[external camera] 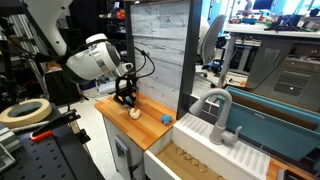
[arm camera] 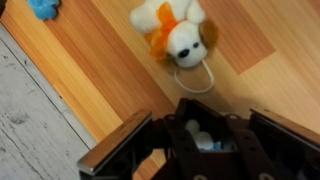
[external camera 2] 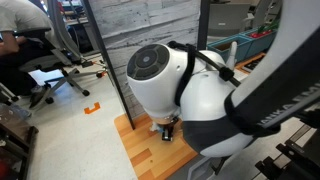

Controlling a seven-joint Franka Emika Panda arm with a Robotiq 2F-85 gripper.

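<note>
In the wrist view my gripper is shut on a small white and blue object [arm camera: 205,138], mostly hidden by the dark fingers [arm camera: 122,140]. What that object is cannot be made out. Just ahead of the fingers, a white plush dog [arm camera: 183,38] with orange and brown patches and a pale string loop lies on the wooden tabletop. From the first exterior view, my gripper is low over the table's left part, beside the plush dog [external camera: 134,113]. The arm [external camera 2: 175,85] hides much of the table in the second exterior view.
A small blue toy [arm camera: 44,8] lies farther along the wooden table [external camera: 150,130]. Behind the table stands a grey plank wall [external camera: 160,50]. A grey sink tap [external camera: 222,105] and an open drawer [external camera: 185,165] are to the right. Bare wood surrounds the dog.
</note>
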